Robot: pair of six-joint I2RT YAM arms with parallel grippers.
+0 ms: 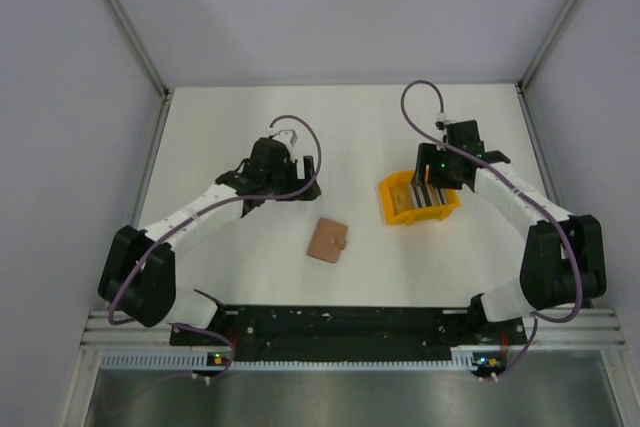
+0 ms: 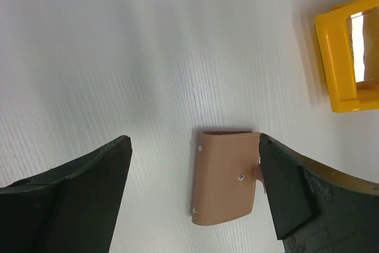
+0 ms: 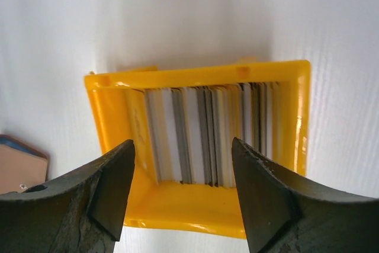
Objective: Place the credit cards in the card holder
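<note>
The card holder [image 1: 328, 240], a brown leather sleeve with metal studs, lies on the white table between the arms. In the left wrist view, the holder [image 2: 225, 176] shows a dark opening along its upper edge, and part is hidden by a finger. My left gripper is open and empty, above the table beyond the holder. Several cards [image 3: 195, 134] stand on edge, side by side, in a yellow basket [image 3: 201, 76]. Over them my right gripper is open, its fingers [image 3: 112, 173] apart; whether they touch a card cannot be told.
The basket's wall [image 2: 334, 57] rises to the right of the holder with bare table between. Inside the basket, at the left end beside the other cards, an orange-tan card leans. Free table [image 1: 350, 127] spreads behind both and in front of the basket.
</note>
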